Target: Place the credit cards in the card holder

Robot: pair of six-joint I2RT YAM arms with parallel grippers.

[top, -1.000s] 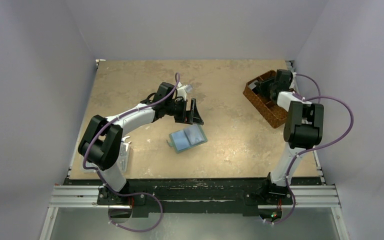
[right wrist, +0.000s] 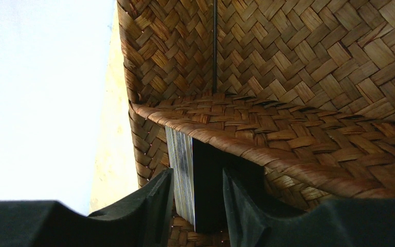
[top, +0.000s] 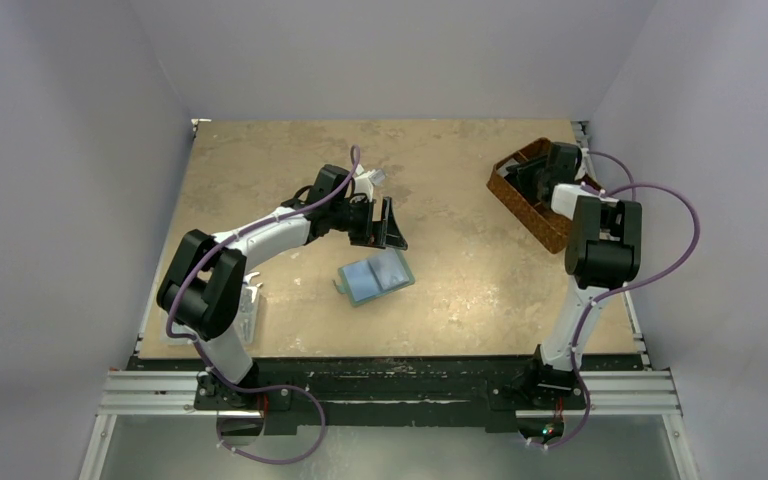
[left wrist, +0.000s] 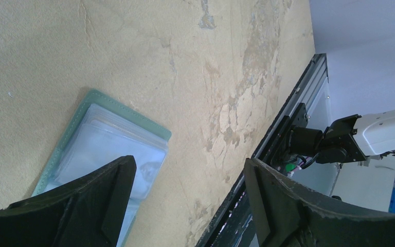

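Observation:
The open card holder [top: 361,281], green-edged with clear sleeves, lies at the middle left of the table. Above it hangs my left gripper, open and empty; one sleeve [left wrist: 114,149] of the holder shows below its left finger. On the right, my right gripper [top: 530,178] reaches into the woven basket [top: 548,232]. In the right wrist view a stack of cards [right wrist: 181,167] stands on edge in a compartment, a black card face [right wrist: 209,182] towards the right. The right gripper has its fingers apart before the stack; whether they touch it I cannot tell.
A woven divider [right wrist: 226,141] crosses the basket just beyond the fingertips. The wall stands close to the basket's right. A clear tray [top: 248,315] sits at the front left, partly hidden by the left arm. The table between the holder and the basket is free.
My right arm has shifted slightly to the left, and its fingers over the basket have moved a little. The left arm and the holder have stayed still.

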